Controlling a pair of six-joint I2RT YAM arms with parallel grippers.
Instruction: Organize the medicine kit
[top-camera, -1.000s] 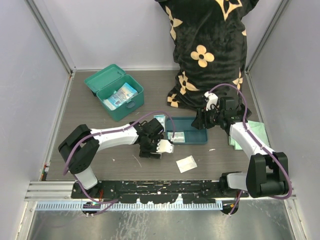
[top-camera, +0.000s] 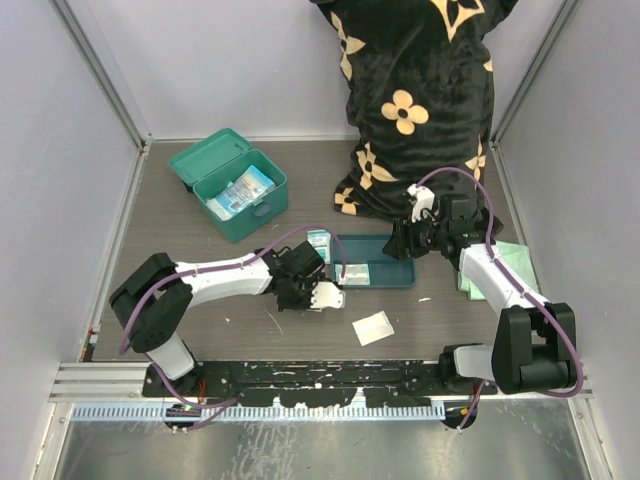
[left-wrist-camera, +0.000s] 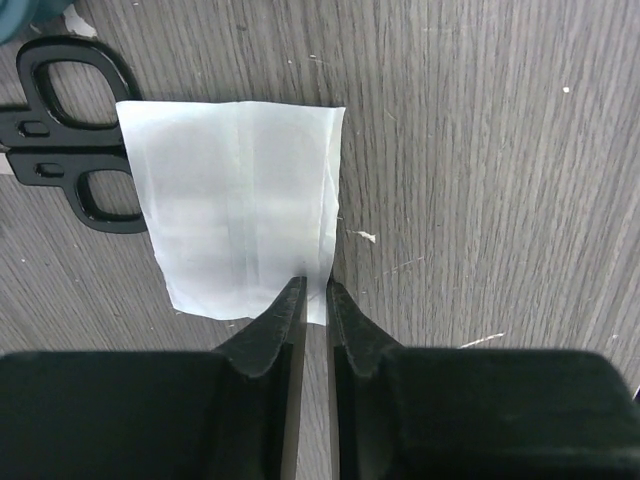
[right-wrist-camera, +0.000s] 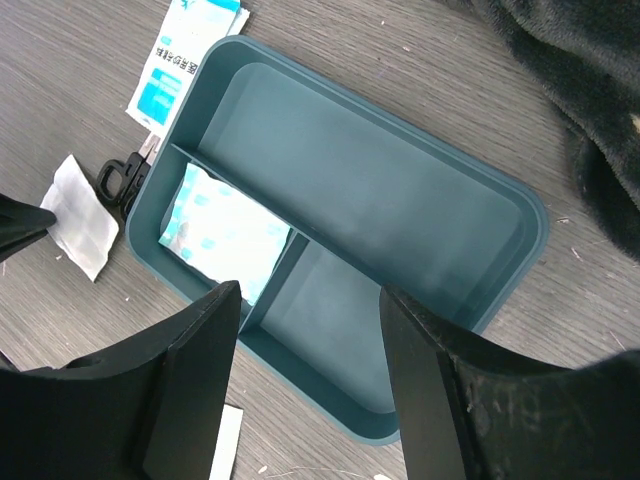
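Note:
In the left wrist view my left gripper has its fingertips close together at the right edge of a white folded packet (left-wrist-camera: 225, 200), which lies partly over black scissors (left-wrist-camera: 70, 190). Whether they grip its edge is unclear. My right gripper stands open and empty over the teal tray (right-wrist-camera: 380, 170). A blue-patterned packet (right-wrist-camera: 224, 225) lies in the tray's lower-left compartment; another blue-white packet (right-wrist-camera: 170, 70) lies outside it. The teal kit box (top-camera: 242, 222), lid open, holds several packets.
A white square (top-camera: 373, 328) lies on the front table. A dark flowered blanket (top-camera: 405, 110) stands behind the tray, and a pale green cloth (top-camera: 515, 260) lies at the right. The table left of my left arm is mostly clear.
My left arm and gripper have shifted slightly left in the top view. The right arm and the objects on the table look unchanged.

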